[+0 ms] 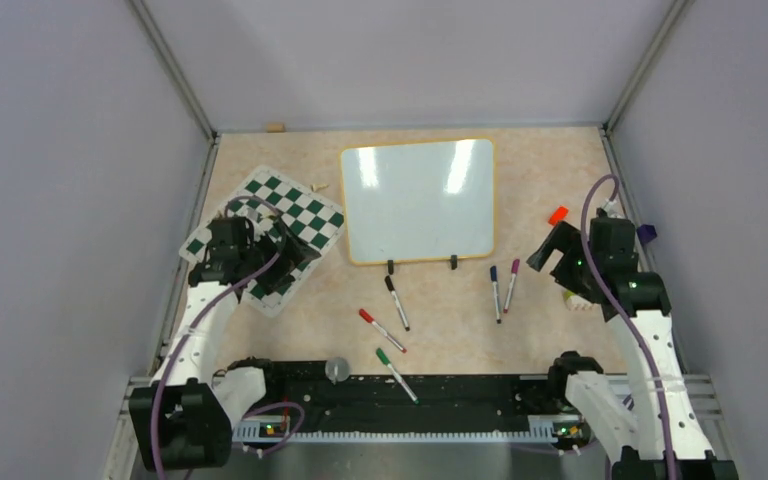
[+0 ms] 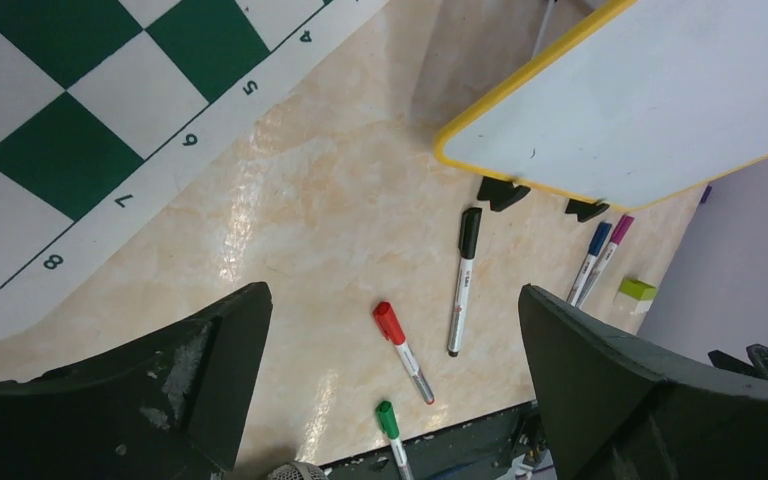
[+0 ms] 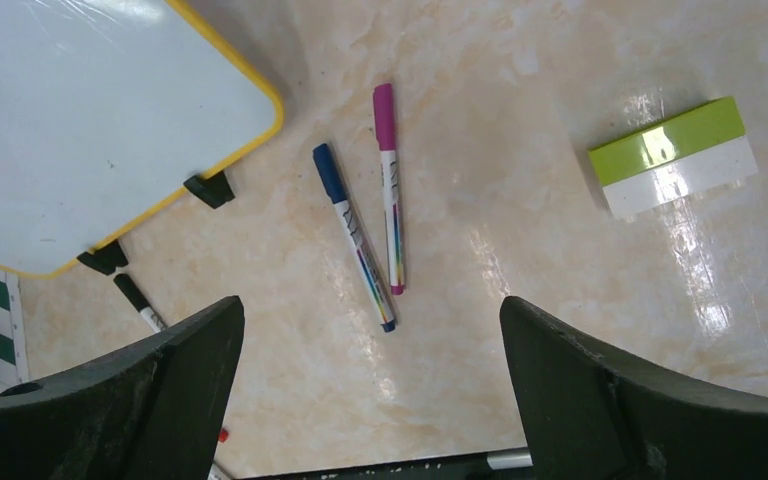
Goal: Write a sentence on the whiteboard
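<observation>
A blank whiteboard (image 1: pixel 420 205) with a yellow frame stands at the back centre, held at its lower edge by black clips. Below it lie capped markers: black (image 1: pixel 397 303), red (image 1: pixel 382 330), green (image 1: pixel 397 375), blue (image 1: pixel 495 294) and magenta (image 1: pixel 511 286). My left gripper hovers over the checkerboard side, open and empty, with the black and red markers visible beyond its fingers. On the right, my right gripper is open too, nothing between its fingers; the blue marker (image 3: pixel 355 240) and magenta marker (image 3: pixel 389 190) rest on the table below.
A green-and-white checkerboard (image 1: pixel 310 215) lies under the left arm. A green-and-white block (image 3: pixel 673 157) rests near the right arm, with a red block (image 1: pixel 558 215) farther back. A grey round-headed object (image 1: pixel 337 370) sits at the front edge. Around the markers the table is clear.
</observation>
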